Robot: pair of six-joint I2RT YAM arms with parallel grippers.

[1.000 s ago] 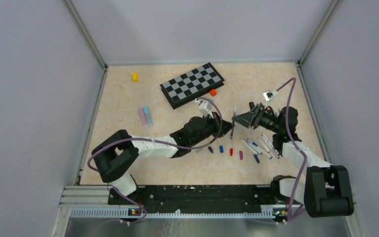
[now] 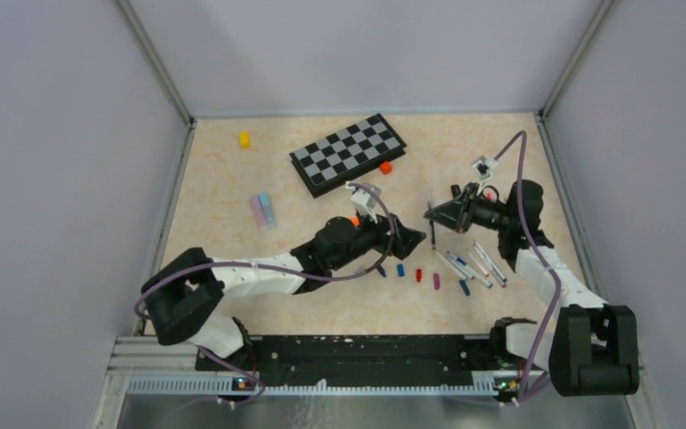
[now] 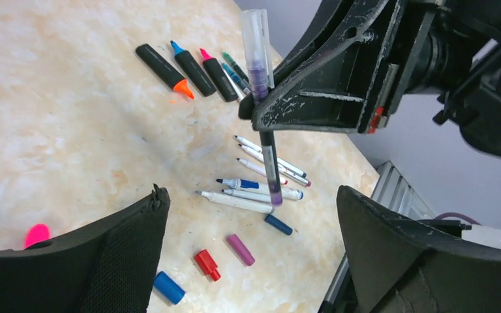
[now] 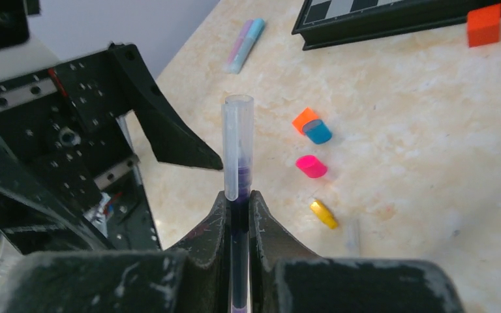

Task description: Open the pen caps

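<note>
A slim pen with a clear, purple-tinted cap still over one end is held in my right gripper, whose fingers pinch it near the cap's edge. In the right wrist view the clear cap rises above the closed fingertips. My left gripper is wide open, apart from the pen, with only air between its fingers. Uncapped markers and several uncapped slim pens lie on the table. Loose caps, including a red one and a purple one, lie nearby.
A checkered board lies at the back, with an orange cube at its edge. Pink and blue sticks lie at the left, and a yellow block sits far left. Table's left side is mostly clear.
My left gripper has opened and drawn back leftward and down from the pen. The right gripper, with the pen, has shifted slightly to the right.
</note>
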